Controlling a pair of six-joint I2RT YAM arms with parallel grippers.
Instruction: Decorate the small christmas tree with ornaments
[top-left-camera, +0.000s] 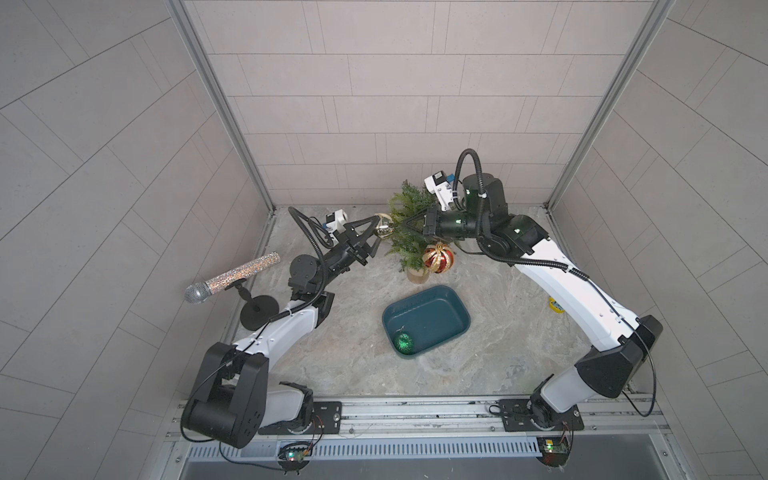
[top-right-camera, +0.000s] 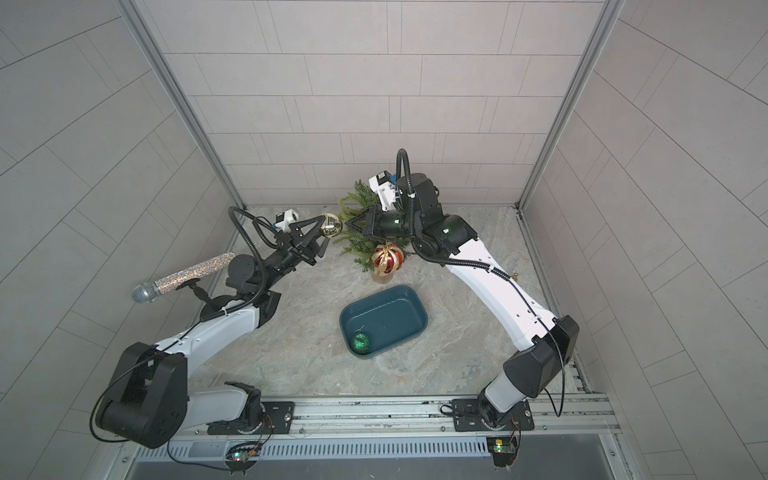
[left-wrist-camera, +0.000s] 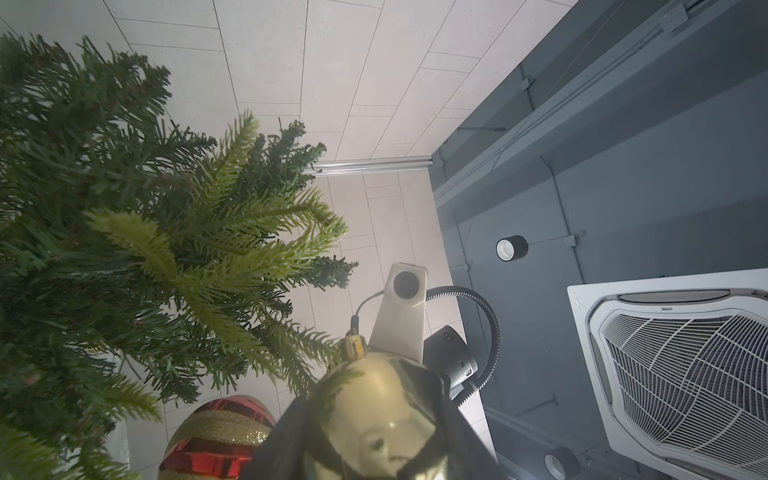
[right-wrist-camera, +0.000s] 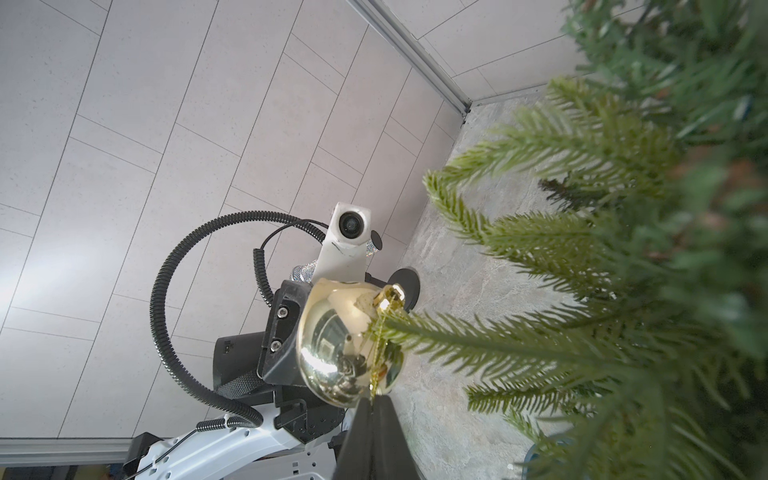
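Note:
A shiny gold ball ornament (right-wrist-camera: 332, 340) is held by my left gripper (top-left-camera: 376, 229), shut on it at the tree's left side. From its cap a gold string (right-wrist-camera: 377, 352) runs down to the fingertips of my right gripper. That gripper is shut; whether the string is pinched or only touching cannot be told. The green tree (top-left-camera: 412, 196) stands behind the right gripper, and one branch tip (right-wrist-camera: 424, 332) crosses close to the ornament's cap. A red and gold ball (top-left-camera: 438, 257) hangs low at the tree's front right. In the teal bin lies a green ball (top-left-camera: 404, 343).
The teal bin (top-left-camera: 436, 308) sits in front of the tree's pot (top-left-camera: 417, 276). A glittery microphone on a stand (top-left-camera: 240, 276) is at the left. Bare table lies on both sides of the bin.

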